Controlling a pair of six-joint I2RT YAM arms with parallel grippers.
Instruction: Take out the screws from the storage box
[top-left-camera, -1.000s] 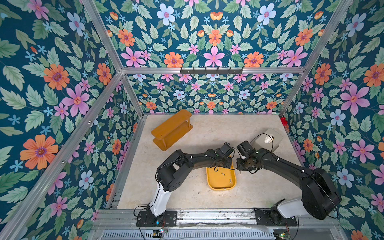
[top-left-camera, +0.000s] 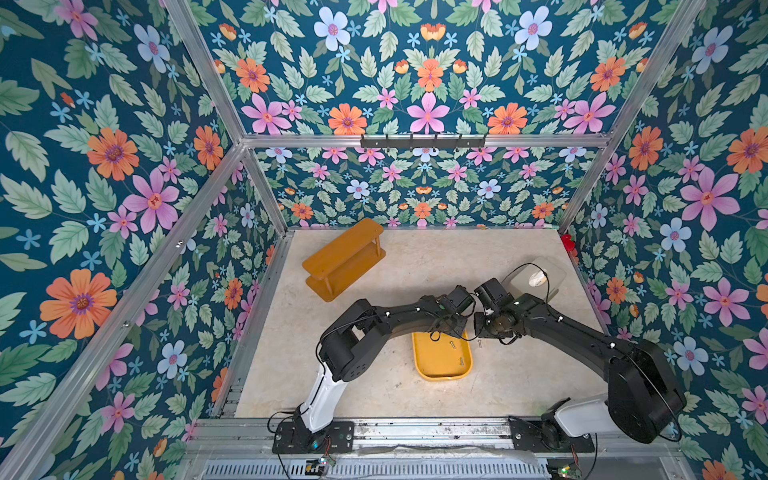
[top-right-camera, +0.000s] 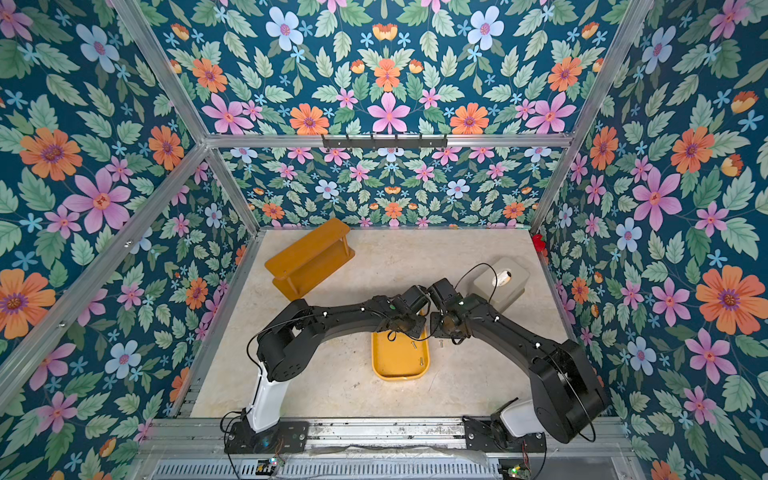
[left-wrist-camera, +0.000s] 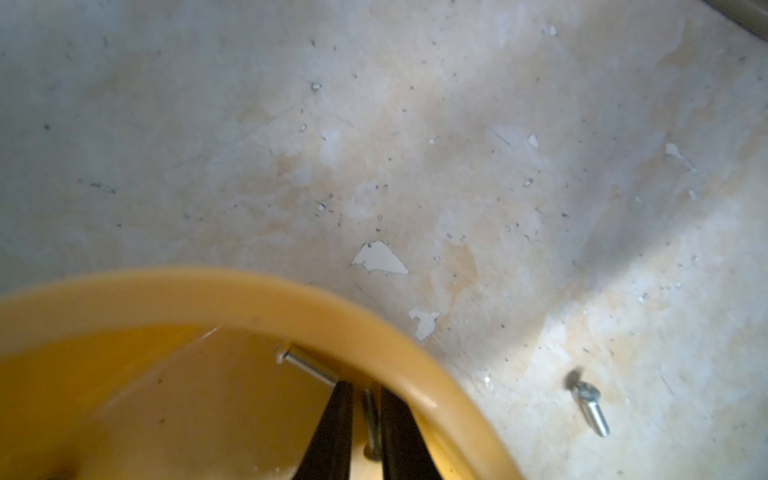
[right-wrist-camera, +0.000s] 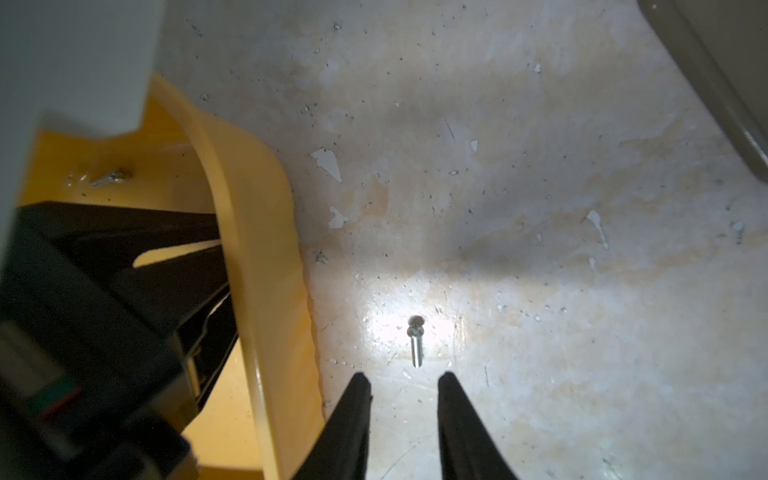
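Observation:
The yellow storage box (top-left-camera: 417, 364) stands on the table below both arms. My left gripper reaches inside it, open, close to the curved wall. A silver screw (left-wrist-camera: 370, 420) lies in the gap between its fingers, and another screw (left-wrist-camera: 308, 366) rests just left of them along the wall. Outside the box, a loose screw (right-wrist-camera: 416, 345) lies on the tabletop. My right gripper is over the table right of the box, fingers apart and empty, with that loose screw just ahead of its tips. Further screws (top-left-camera: 459, 361) show in the box's front part.
A brown wooden shelf (top-left-camera: 342, 264) stands at the back left. A pale grey tray (top-right-camera: 512, 288) is at the right, behind the right arm. Both wrists are close together, the left over the box's far end and the right over the table beside it. The front left tabletop (top-left-camera: 304, 392) is clear.
The left arm has moved slightly to the right over the box. One screw in the box has shifted slightly. The right arm has barely moved.

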